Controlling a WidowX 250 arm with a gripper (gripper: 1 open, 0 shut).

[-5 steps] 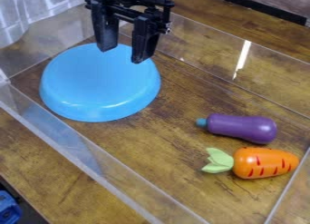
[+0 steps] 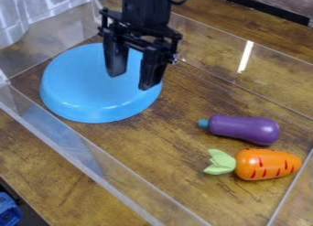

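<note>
My black gripper [image 2: 134,67] hangs over a round blue plate or lid [image 2: 86,92] at the upper left, its two fingers apart with nothing seen between them. Lower right on the wooden surface lie a purple toy eggplant [image 2: 244,128] and, below it, an orange toy carrot [image 2: 262,164] with a pale green top.
Clear plastic walls run along the left, the bottom and the right of the work area. A small blue object [image 2: 7,209] is at the lower left corner, outside the wall. The middle and lower wooden floor [image 2: 146,166] is otherwise free.
The gripper has moved down over the blue plate and slightly toward the camera. The plate, eggplant and carrot have not moved.
</note>
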